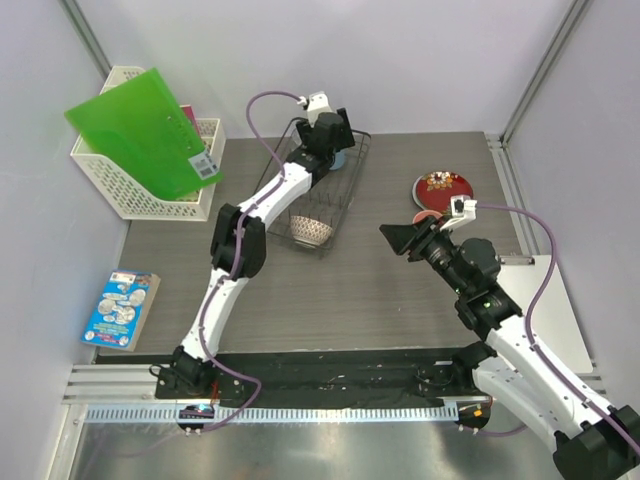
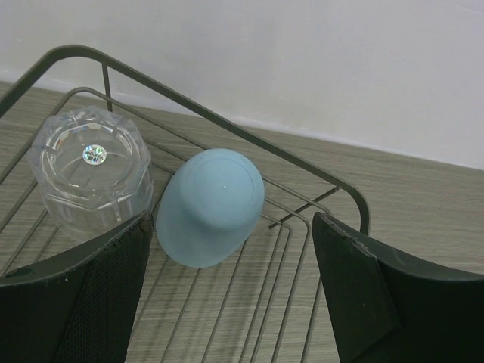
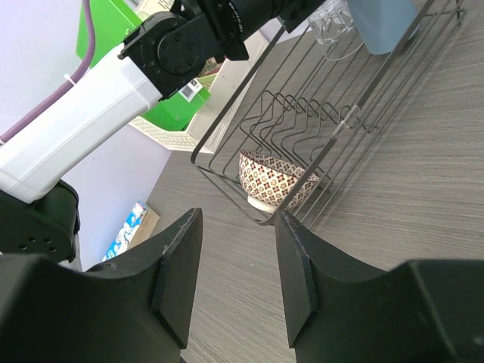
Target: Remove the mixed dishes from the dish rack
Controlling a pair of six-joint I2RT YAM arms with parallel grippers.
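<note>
The wire dish rack [image 1: 340, 200] holds a patterned bowl [image 1: 310, 229] at its near end. At the far end, a clear faceted glass [image 2: 91, 166] and a light blue cup [image 2: 210, 208] lie side by side in the left wrist view. My left gripper [image 1: 322, 122] is over that end, open, its fingertips on either side of the blue cup in that view, apparently above it. My right gripper [image 1: 405, 243] stands open and empty right of the rack; the right wrist view faces the rack and bowl.
A red plate [image 1: 450, 190] and a pink dish [image 1: 428, 217] sit on the right. A white basket [image 1: 120, 190] with a green board [image 1: 140, 125] is at the left, a blue box [image 1: 115, 310] below it. The centre front of the table is clear.
</note>
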